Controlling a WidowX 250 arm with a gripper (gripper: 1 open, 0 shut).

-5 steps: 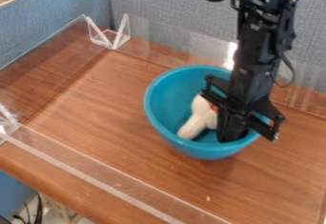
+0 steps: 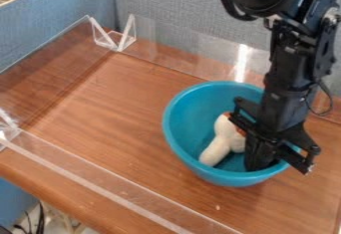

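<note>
A teal bowl stands on the wooden table at the right. Inside it lies a white, elongated soft-looking object with a small orange part, partly hidden by the arm. My black gripper reaches down into the bowl's right side, just beside the white object. Its fingertips are mostly hidden in shadow, and I cannot see anything held between them.
The wooden table is clear to the left. Clear plastic strips edge it, with clear brackets at the back left and at the left side. Padded grey-blue walls border the back and left.
Over the last second my gripper has moved right and slightly forward, and the bowl has shifted a little with it. The white object stays inside the bowl.
</note>
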